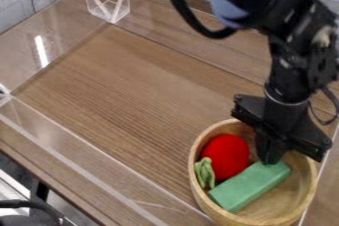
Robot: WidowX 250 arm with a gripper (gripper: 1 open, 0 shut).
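Note:
A wooden bowl (296,198) at the lower right holds a red round object (225,156), a small light-green item (205,173) and a mint-green block (251,185). My black gripper (272,152) is down at the bowl's back part, just above the upper end of the block. Its fingertips are partly hidden, and I cannot see whether anything is between them.
The wooden table (113,91) is clear across its middle and left. A clear plastic object (109,4) stands at the back left. Dark cables lie at the lower left edge.

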